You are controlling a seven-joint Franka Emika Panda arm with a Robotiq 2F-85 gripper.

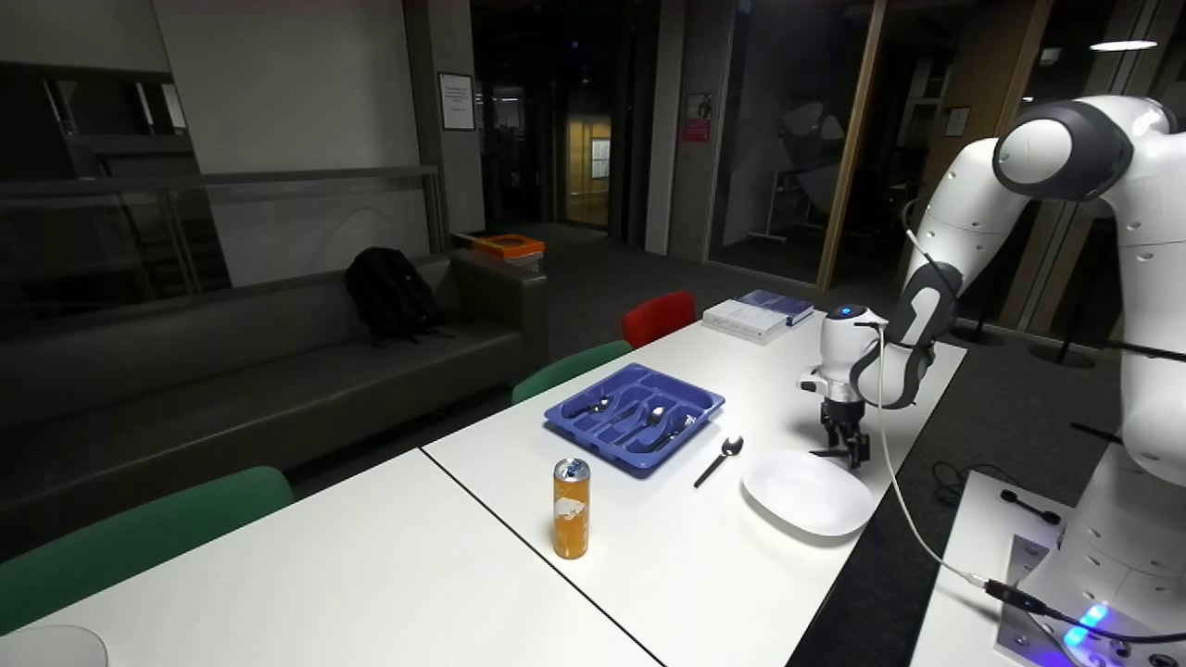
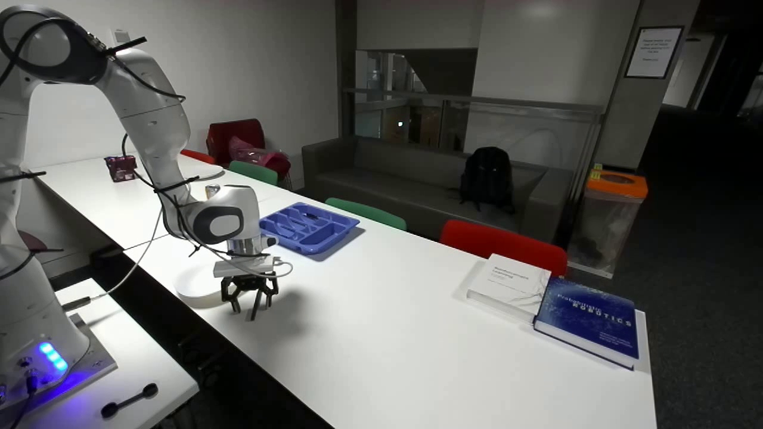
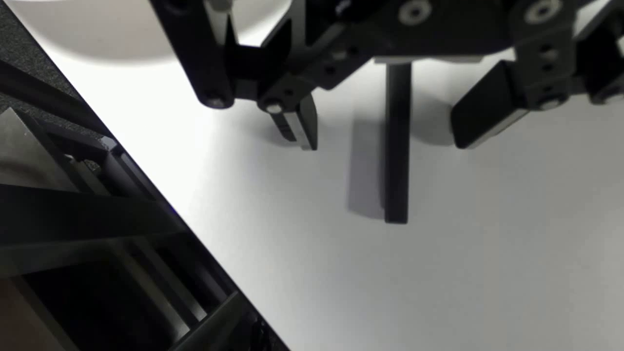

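Note:
In the wrist view my gripper stands open, its two fingers on either side of a slim black handle (image 3: 398, 158). Bare table shows between each finger and the handle, so neither visibly touches it. The handle's other end is hidden behind the gripper body. Exterior view 2 has the gripper (image 2: 250, 292) low over the table with the handle (image 2: 254, 307) beneath it. A white plate (image 1: 808, 491) lies right beside the gripper (image 1: 847, 445). Further off are a loose spoon (image 1: 722, 459) with a black handle and a blue cutlery tray (image 1: 637, 411) holding several utensils.
An orange can (image 1: 572, 509) stands upright on the near part of the table. Two books, one white (image 2: 508, 285) and one blue (image 2: 588, 319), lie at the far end. Between them and the gripper the tabletop is clear. The table's edge runs close to the gripper.

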